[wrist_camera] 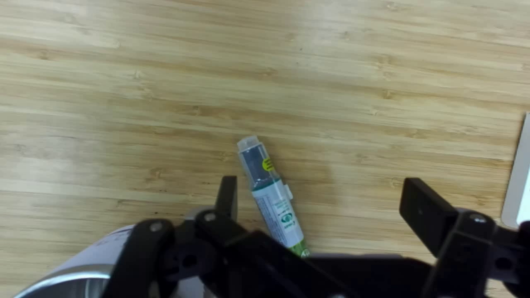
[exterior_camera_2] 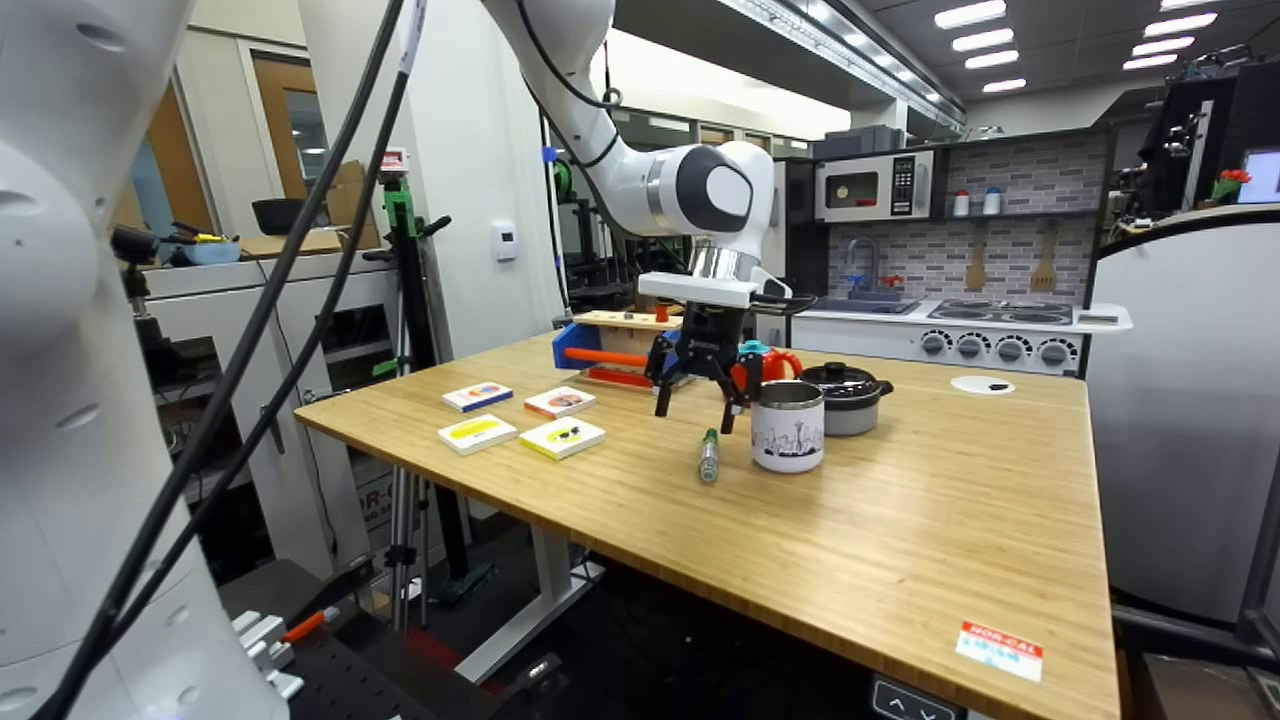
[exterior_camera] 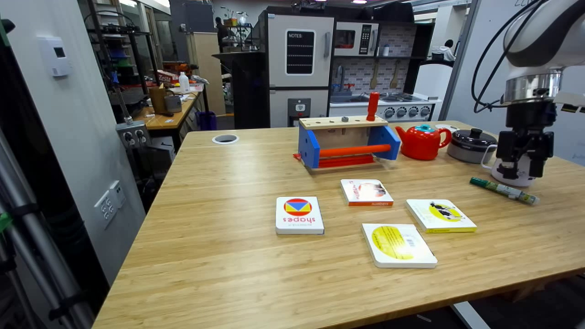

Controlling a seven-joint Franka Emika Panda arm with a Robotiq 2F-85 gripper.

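A green marker with a clear cap [wrist_camera: 279, 211] lies flat on the wooden table, its rear end hidden behind my gripper's linkage in the wrist view. Above it my gripper stands open, and the marker shows between the spread fingers, nearer the left one. In exterior view 2 the fingertips hang over the table around the marker [exterior_camera_2: 709, 456], with no contact visible. A white mug with a skyline print [exterior_camera_2: 788, 427] stands upright right beside the marker. Its metal rim [wrist_camera: 74, 276] appears at the wrist view's lower left, close to my left finger.
Several small board books lie left of the marker, the cow book [exterior_camera: 442, 215] nearest. Behind the mug are a grey pot with black lid [exterior_camera: 472, 145] and a red teapot [exterior_camera: 422, 142]. A wooden toy bench [exterior_camera: 348, 140] stands further back. Bare table [exterior_camera_2: 936, 528] lies right of the mug.
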